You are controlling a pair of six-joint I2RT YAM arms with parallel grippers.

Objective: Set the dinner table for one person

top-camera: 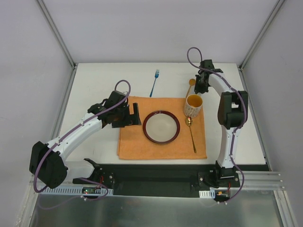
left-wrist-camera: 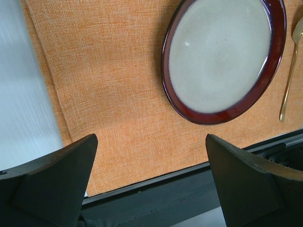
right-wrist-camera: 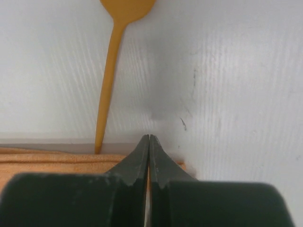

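On the orange placemat (top-camera: 135,150) lies a white plate with a dark red rim (top-camera: 161,127). Right of it is a gold spoon (top-camera: 191,134), and a mug (top-camera: 191,107) with an orange inside stands at the mat's upper right corner. Beyond the mug a wooden spoon (right-wrist-camera: 108,78) rests on the white table, its handle end at the mat's edge. My right gripper is shut, nothing between its fingers, to the right of that spoon. Over the mat's left part my left gripper is open and empty, left of the plate.
A blue fork (top-camera: 154,83) lies on the white table behind the mat, clear of both arms. Bare table stretches to the left (top-camera: 92,85) and right of the mat. A dark edge runs along the front.
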